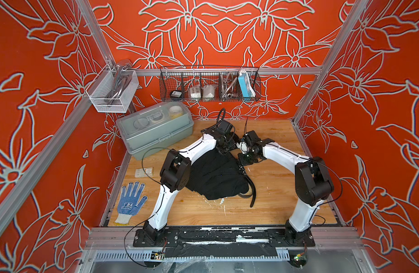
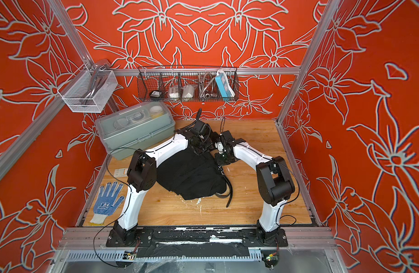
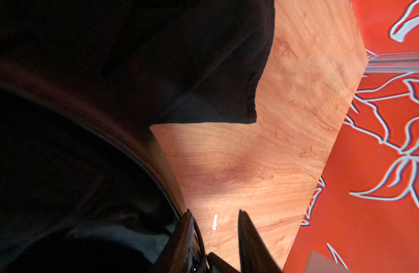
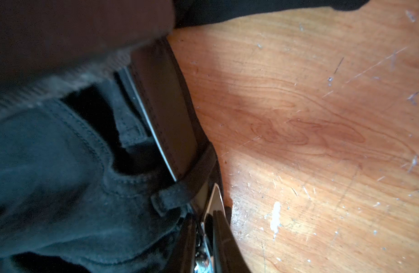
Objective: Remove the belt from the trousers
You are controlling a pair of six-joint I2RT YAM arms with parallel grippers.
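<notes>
Black trousers (image 1: 209,177) lie bunched on the wooden table (image 1: 273,191), with a dark belt (image 1: 251,191) along their right edge, its loose end on the wood. In the right wrist view the belt (image 4: 159,109) passes under a fabric loop (image 4: 184,184). My right gripper is at the belt's metal part just below that loop; whether its fingers grip it is unclear. My left gripper is part open over the upper trousers, a dark strip beside one finger in the left wrist view.
A grey toolbox (image 1: 154,132) stands at the back left, with a blue glove (image 1: 132,202) and a small white item (image 1: 143,172) at the left. A wire basket (image 1: 209,84) hangs at the back. The right of the table is fairly clear.
</notes>
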